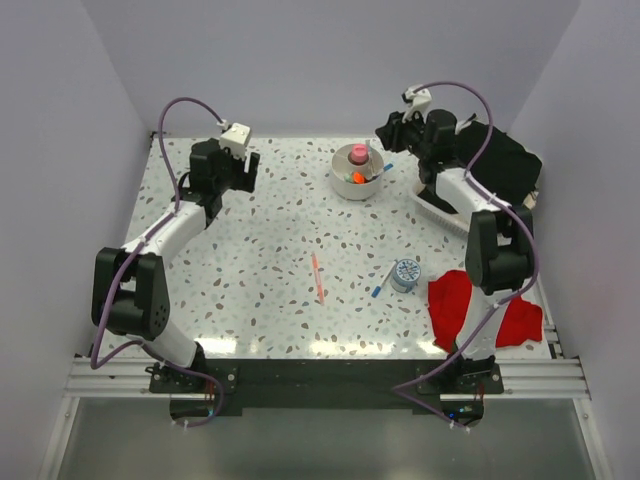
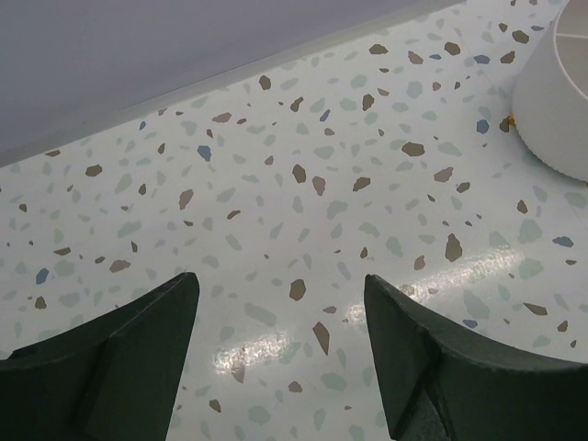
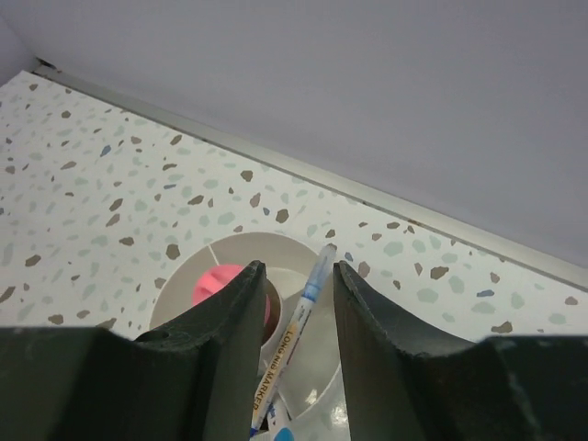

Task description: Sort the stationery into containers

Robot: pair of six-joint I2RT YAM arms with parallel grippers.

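Note:
A white divided round container (image 1: 340, 180) holds a pink item (image 1: 359, 155), an orange item (image 1: 358, 177) and a white-and-blue pen (image 3: 294, 331), which leans up out of it. My right gripper (image 1: 392, 136) is above and right of the container, fingertips apart with no item visibly held. In the left wrist view my left gripper stands open over bare table at the left. A pink stick (image 1: 318, 280) lies mid-table; a white-and-blue pen (image 1: 383, 282) lies beside a blue-grey round tin (image 1: 405, 275).
A black bag (image 1: 507, 165) in a white tray fills the back right. A red cloth (image 1: 510, 322) lies at the front right. The left and centre table (image 1: 260, 260) is mostly clear.

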